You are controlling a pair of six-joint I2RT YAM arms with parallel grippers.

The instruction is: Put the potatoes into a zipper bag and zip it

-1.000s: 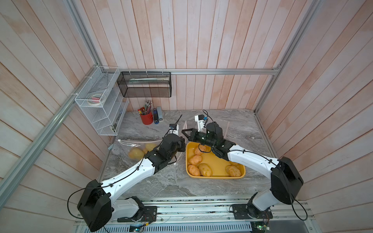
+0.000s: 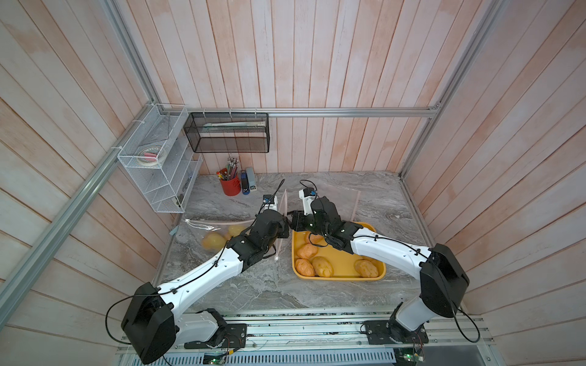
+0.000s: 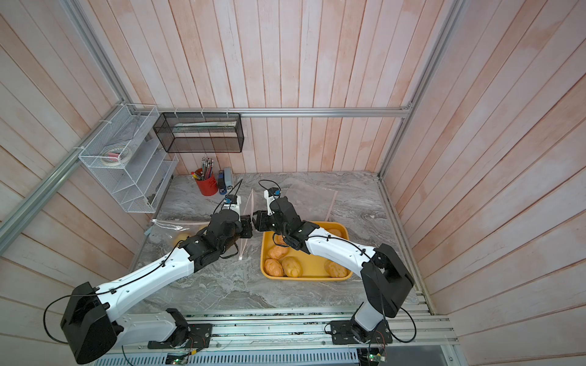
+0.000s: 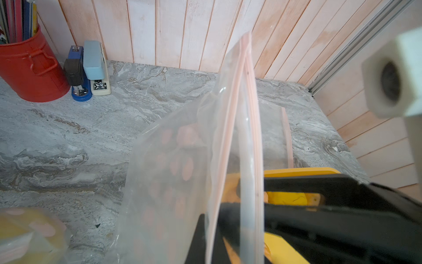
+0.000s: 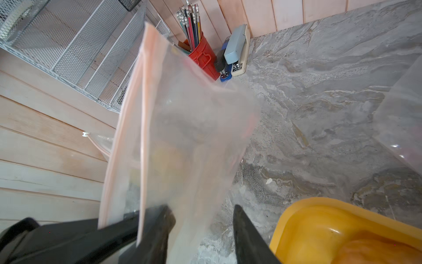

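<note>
A clear zipper bag [image 4: 169, 158] with pale pink zip edges stands upright, its two edges meeting at the top and parted lower down. My left gripper is shut on its near edge. In the right wrist view, my right gripper is at the bag's edges, its blurred fingers apart; whether film lies between them is unclear. Dark gripper parts show behind the film in the left wrist view. A yellow tray [image 2: 384, 268] holds several potatoes [image 2: 322, 266], partly hidden by the right arm. Left of it, another clear bag [image 2: 195, 223] with potatoes inside lies on the table.
Another flat clear bag [image 4: 274, 132] lies behind the tray. At the back left stand a red pencil cup [image 2: 230, 185] and two staplers [image 2: 248, 180]. White mesh shelves [image 2: 160, 159] are on the left wall. The table's back right is clear.
My right gripper moved left within the last second, and is now close beside the left gripper at the bag. The left arm has barely moved.
</note>
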